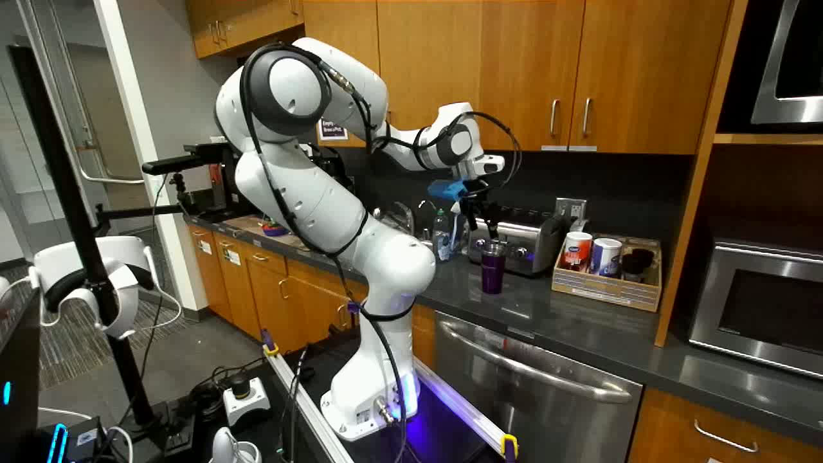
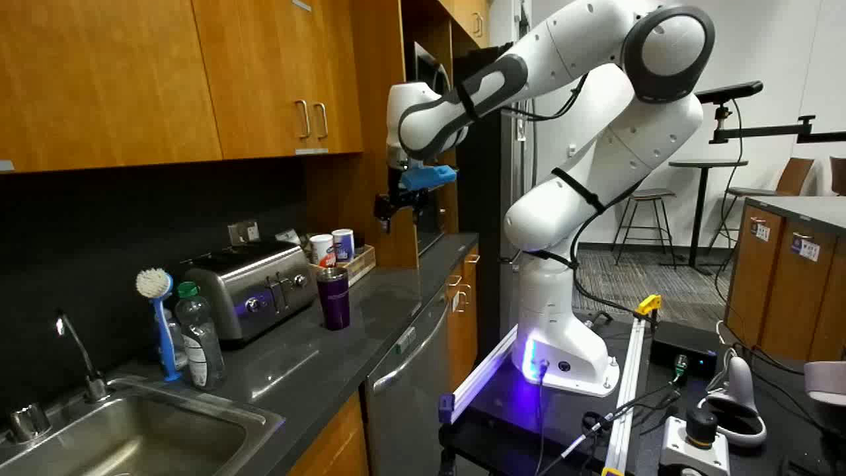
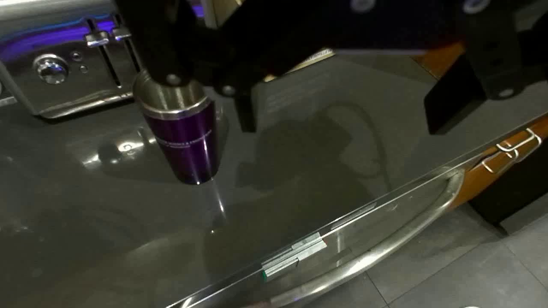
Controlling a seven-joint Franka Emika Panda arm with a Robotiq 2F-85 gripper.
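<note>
A purple tumbler with a steel rim (image 3: 190,143) stands upright on the dark counter in front of the toaster; the other views show this purple tumbler (image 1: 492,271) (image 2: 334,301) too. My gripper is open, its two dark fingers wide apart with only bare counter visible between them. In the wrist view the tumbler lies left of the left finger pad (image 3: 247,110), and part of its rim is hidden by the gripper. Seen from the second exterior view, the gripper (image 2: 386,222) hangs higher than the tumbler's rim, clear of it.
Close behind the tumbler is a steel toaster (image 2: 254,285). A cardboard tray (image 1: 605,289) with canisters sits to its right in the first exterior view. A bottle (image 2: 198,337), a scrub brush (image 2: 162,321) and the sink (image 2: 238,412) lie farther left. Counter near its front edge is clear.
</note>
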